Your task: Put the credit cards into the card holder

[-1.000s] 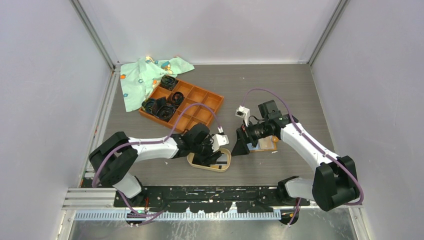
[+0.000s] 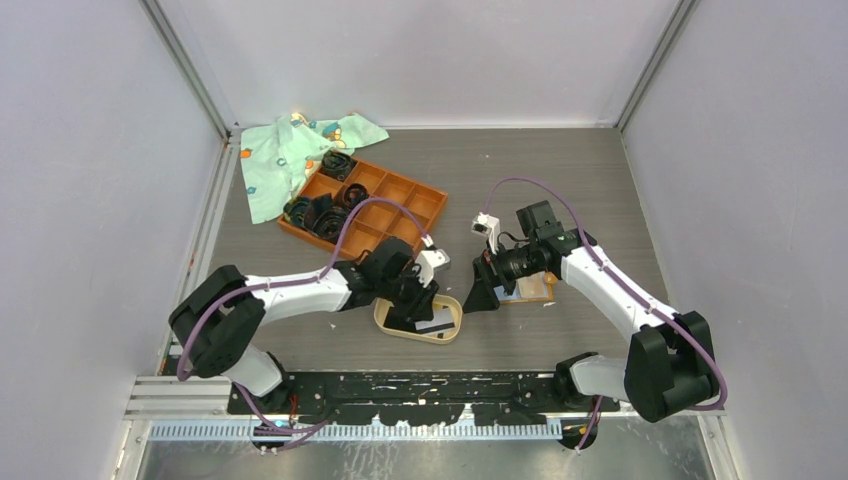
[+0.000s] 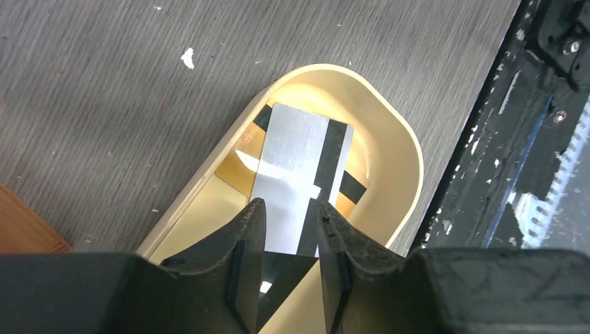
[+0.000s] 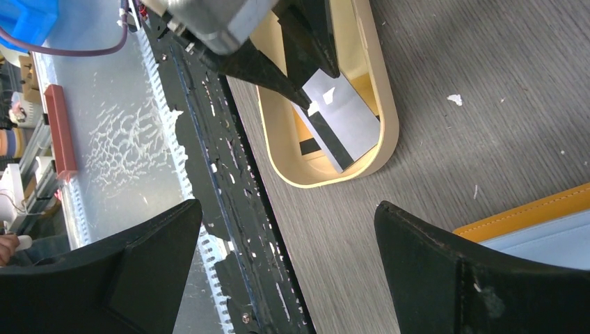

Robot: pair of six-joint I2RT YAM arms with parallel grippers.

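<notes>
A silver card with a black stripe [image 3: 292, 160] lies over other cards in the cream oval tray [image 2: 458, 322]. At its two long sides are the fingertips of my left gripper, shut on the card near one end. Beneath it show an orange card [image 3: 243, 163] and a black card [image 3: 285, 278]. My right gripper stands open over bare table beside the tray, with nothing between its fingers. Partly under the right arm is the card holder [image 2: 535, 290], light blue and tan; its orange edge [image 4: 529, 211] shows in the right wrist view.
An orange-brown compartment box [image 2: 405, 190] with black coiled items stands behind the left arm, next to a green patterned cloth [image 2: 275, 165]. A black rail [image 2: 400, 385] runs along the front. Clear table lies at the back right.
My left gripper shifted slightly to the left. The silver card in the tray has turned a little and shows more. The right arm is unmoved.
</notes>
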